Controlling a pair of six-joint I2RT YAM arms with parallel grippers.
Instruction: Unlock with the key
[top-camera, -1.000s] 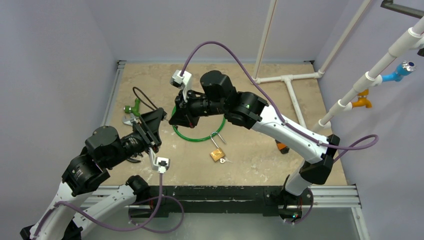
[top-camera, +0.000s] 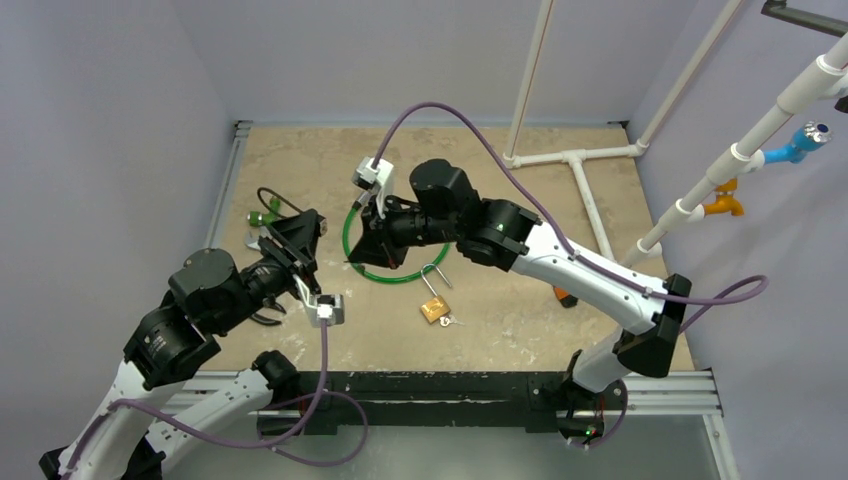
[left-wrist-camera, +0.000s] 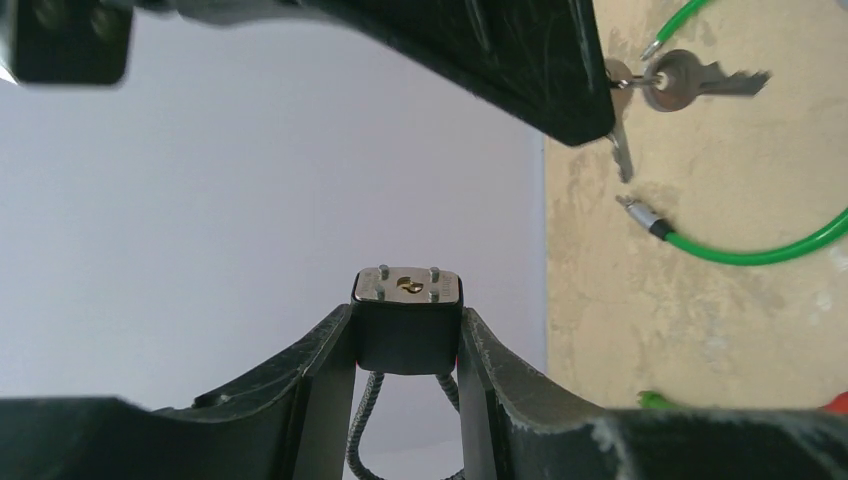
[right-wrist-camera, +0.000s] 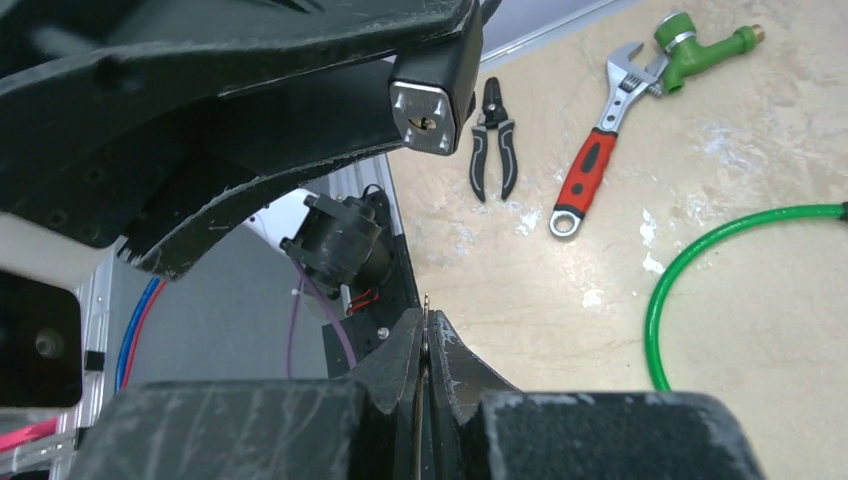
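Note:
My left gripper is shut on a black lock with a silver keyhole face and dark cable, also visible in the right wrist view as the lock (right-wrist-camera: 424, 122). My right gripper is shut on a thin key, seen edge-on between its tips. In the left wrist view, keys (left-wrist-camera: 680, 80) on a ring show at the right gripper's fingertip, apart from the lock. In the top view, a brass padlock (top-camera: 434, 308) with open shackle and small keys lies on the board.
A green hose (top-camera: 395, 278) lies beneath the right arm. An adjustable wrench (right-wrist-camera: 590, 165), pruners (right-wrist-camera: 493, 145) and a green valve (right-wrist-camera: 700, 55) lie at left. White pipes (top-camera: 590, 200) line the right. The board's front middle is fairly clear.
My right gripper has moved downward in the top view and slightly right; the left gripper has shifted left and back a little, so the two are farther apart.

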